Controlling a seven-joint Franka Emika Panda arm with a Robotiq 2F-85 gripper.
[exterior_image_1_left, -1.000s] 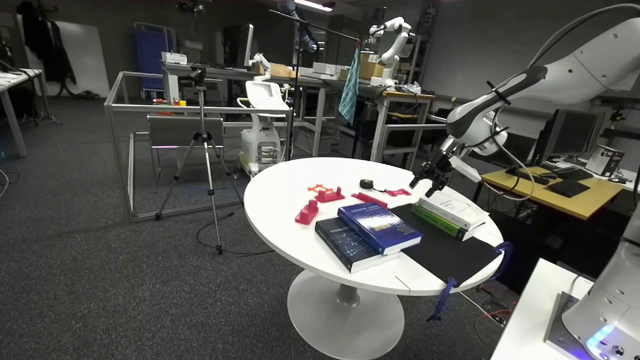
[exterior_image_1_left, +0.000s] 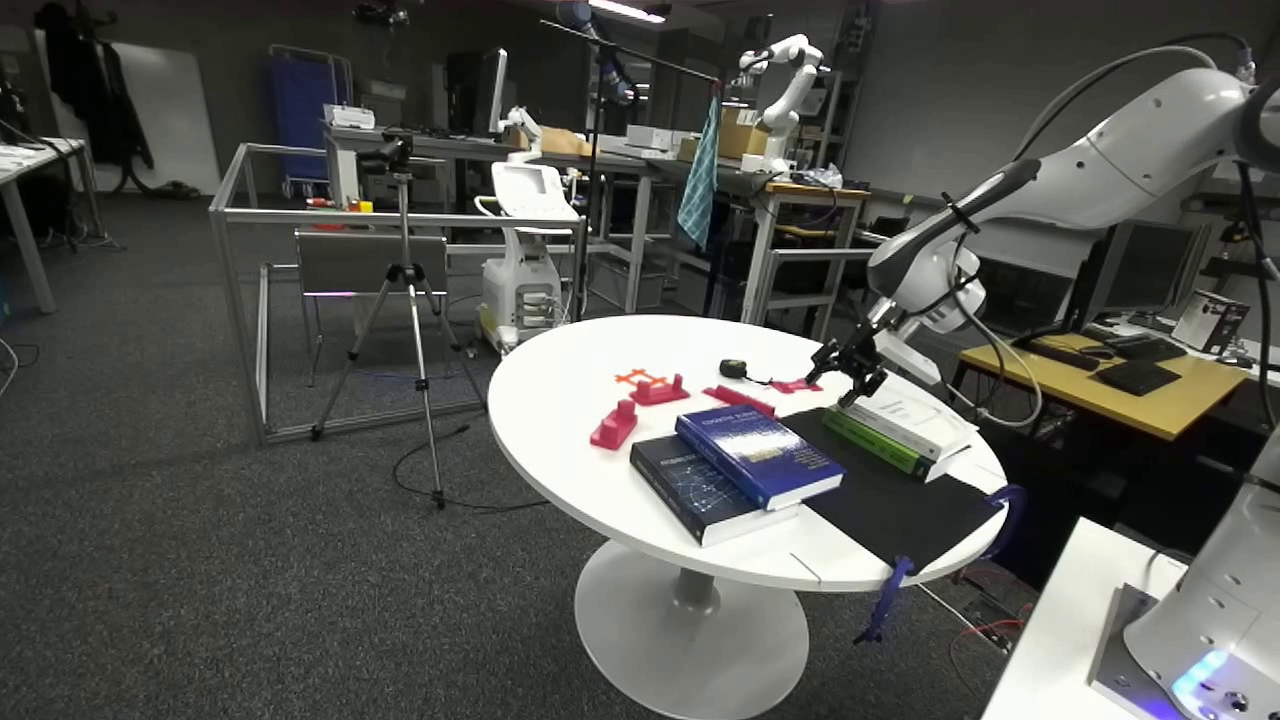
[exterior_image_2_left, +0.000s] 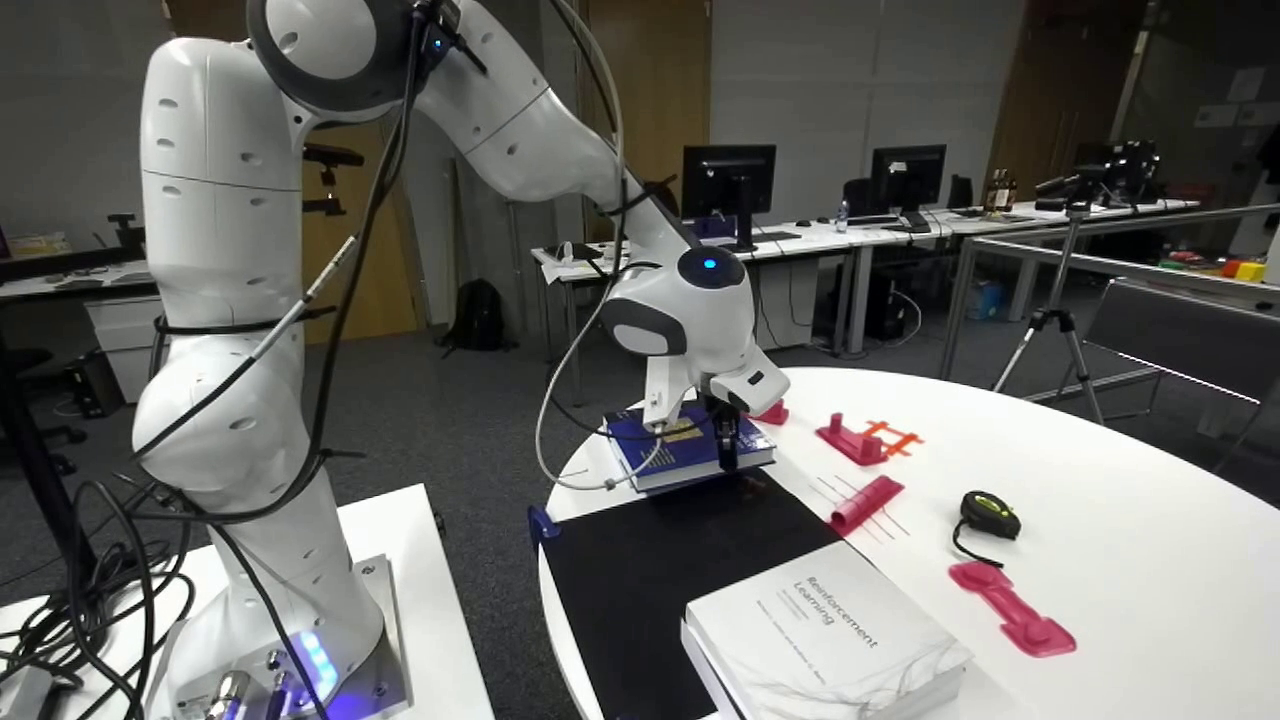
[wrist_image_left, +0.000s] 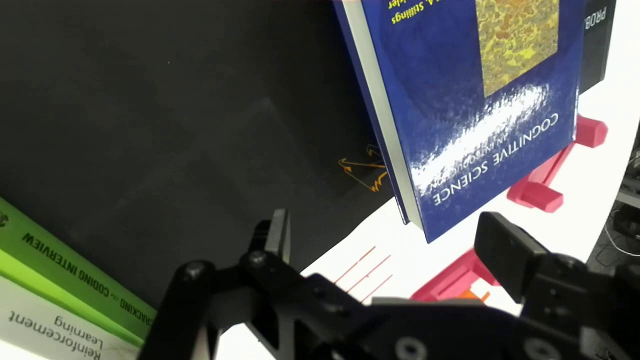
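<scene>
My gripper is open, its fingers wide apart and empty. In the wrist view, a corner of the blue "Cognitive Science" book (wrist_image_left: 456, 138) shows between the fingers. That book rests on a dark book (exterior_image_1_left: 690, 478), partly overhanging it. Seen from exterior view 2, one black finger (exterior_image_2_left: 727, 439) appears in front of the blue book; whether it touches cannot be told. A white "Reinforcement Learning" book (exterior_image_2_left: 828, 636) lies on top of a green coding interview book (exterior_image_1_left: 882, 444) on the other side of the black mat (exterior_image_2_left: 672, 576).
Pink printed parts lie across the round white table (exterior_image_1_left: 552, 372), including a pink bar (exterior_image_2_left: 864, 505) and a flat pink piece (exterior_image_2_left: 1014, 610). A tape measure (exterior_image_2_left: 990, 515) sits near them. Blue clamps (exterior_image_1_left: 888, 600) hold the mat at the table edge. The mat's middle is bare.
In exterior view 1, the arm and open gripper have shifted left and lower. Books and pink parts have stayed where they were.
</scene>
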